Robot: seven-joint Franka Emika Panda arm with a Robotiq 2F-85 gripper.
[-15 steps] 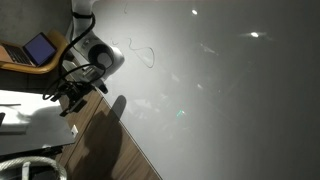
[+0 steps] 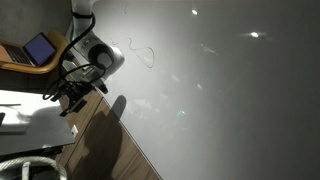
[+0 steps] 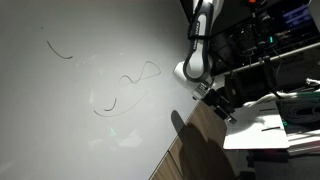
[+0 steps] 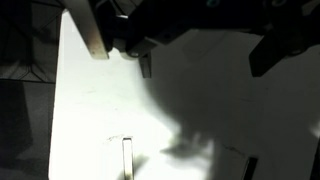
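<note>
Over a white board-like surface, my gripper stands open, its two dark fingers far apart with only bare surface showing between them. Below it in the wrist view lie a pale, narrow stick-like thing and a short dark one, both clear of the fingers. The exterior views show the gripper beside the wooden strip, above the white surface. Its fingertips are too small and dark to make out there.
A large whiteboard fills much of the exterior views, with thin dark squiggles drawn on it. Wooden flooring or panelling borders it. An open laptop rests on an orange-brown chair. Thick coiled tubing lies near the lower left.
</note>
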